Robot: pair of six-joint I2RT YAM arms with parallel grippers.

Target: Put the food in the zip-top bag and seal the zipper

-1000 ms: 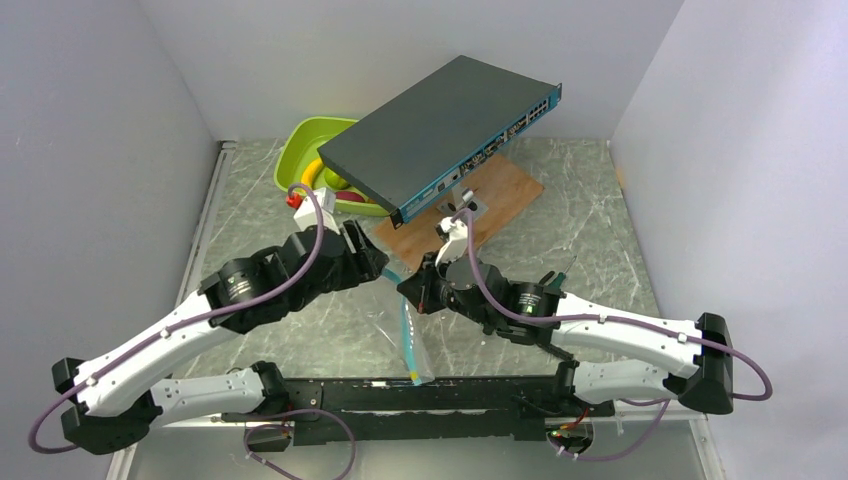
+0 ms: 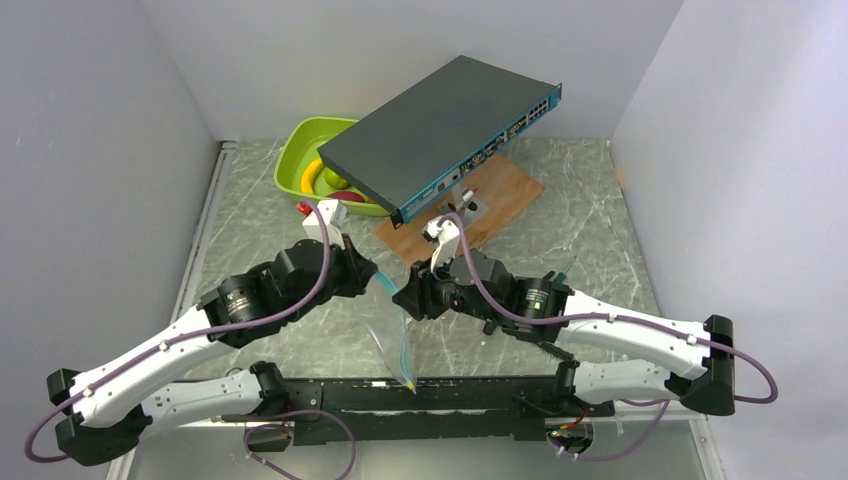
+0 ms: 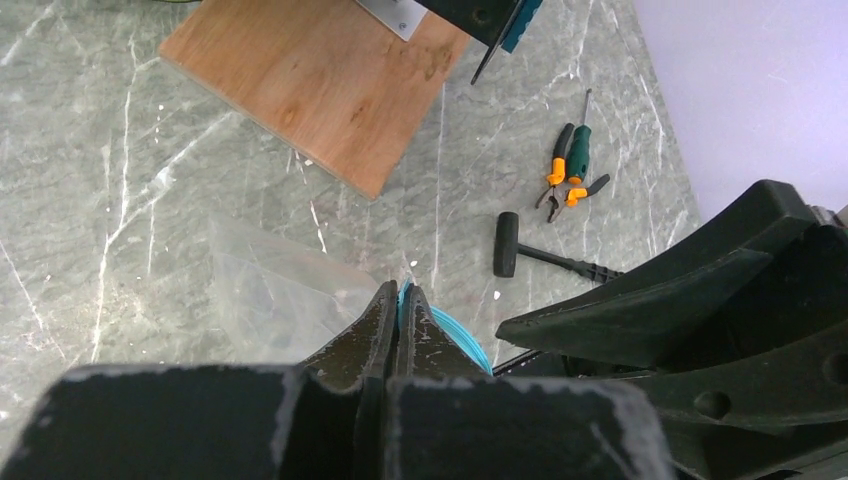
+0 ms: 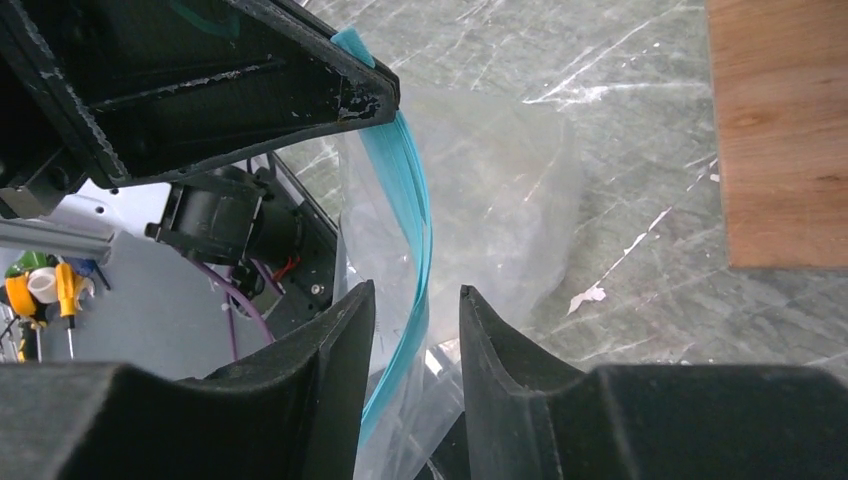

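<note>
The clear zip top bag (image 4: pixel 490 190) hangs between my grippers, its blue zipper strip (image 4: pixel 415 220) running downward. My left gripper is shut on the upper end of that strip. My right gripper is open, one finger on either side of the zipper strip, which crosses the gap between them. No food shows inside the bag. The food stays in the green bin (image 2: pixel 285 165) at the back left: a banana (image 2: pixel 311 176) and a dark red item (image 2: pixel 346 196) are visible, partly covered by the overhanging dark box.
A dark network switch box (image 2: pixel 440 130) leans over a wooden board (image 2: pixel 510 190). Pliers (image 3: pixel 557 165), a screwdriver (image 3: pixel 580 150) and a hammer (image 3: pixel 507 245) lie on the right of the table. Free marble surface lies at left.
My left gripper has gone from open to shut on the strip, and my right gripper has opened around it. The bag's lower end has swung slightly left.
</note>
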